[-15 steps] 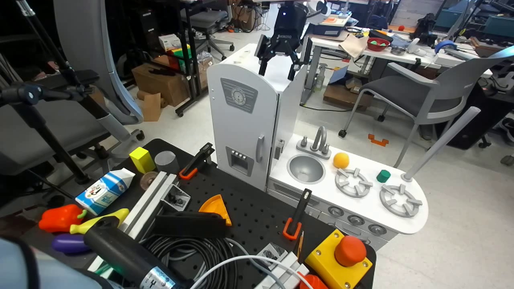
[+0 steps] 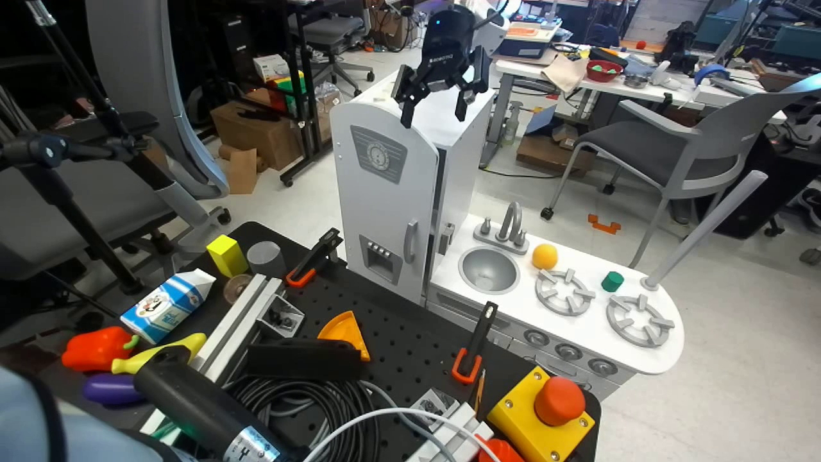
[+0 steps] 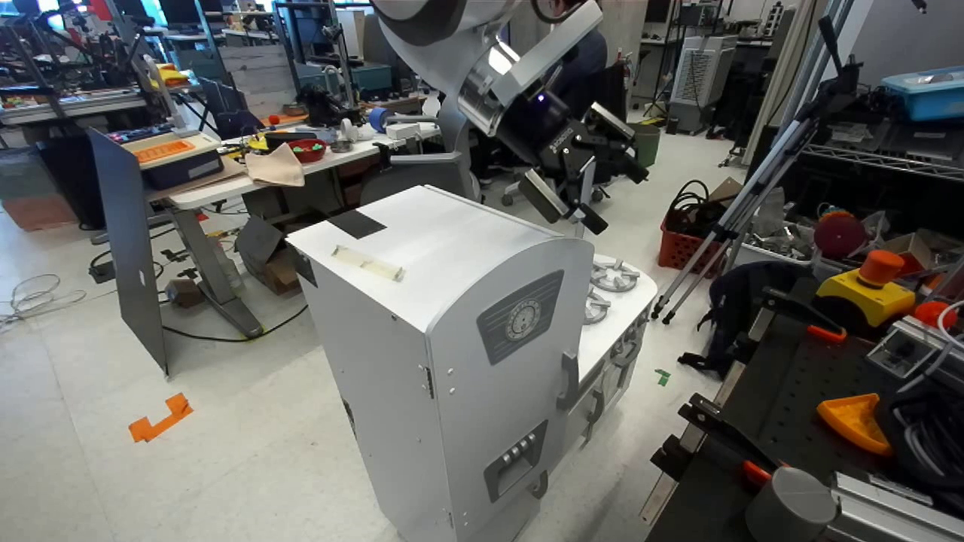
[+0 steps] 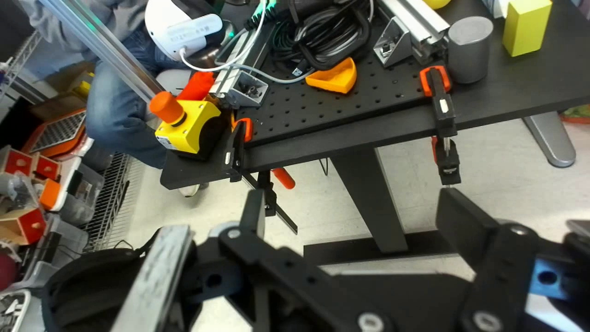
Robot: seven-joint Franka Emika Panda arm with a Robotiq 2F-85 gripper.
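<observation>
Above the white toy fridge [image 2: 454, 119], my gripper [image 2: 434, 112] hangs open with its fingers well apart and nothing between them. In exterior view 2 the gripper [image 3: 614, 194] is near the top of the fridge door [image 3: 492, 361]; contact cannot be told. The same door [image 2: 385, 204], with its grey handle [image 2: 411, 240], shows a narrow dark gap along its handle side in exterior view 1. From the wrist, the gripper faces the black table's edge and the floor, with both fingertips blurred in the foreground.
Beside the fridge is a play kitchen counter [image 2: 489, 231] bearing a sink, an orange ball [image 2: 544, 256], a green cylinder [image 2: 612, 281] and burners. The black table [image 2: 408, 350] in front holds clamps, cables, toy food and a yellow box with a red button [image 2: 542, 416].
My gripper has shifted slightly left and tilted. The fridge door's handle edge has moved a little left, leaving a wider dark gap. The counter items have not moved.
</observation>
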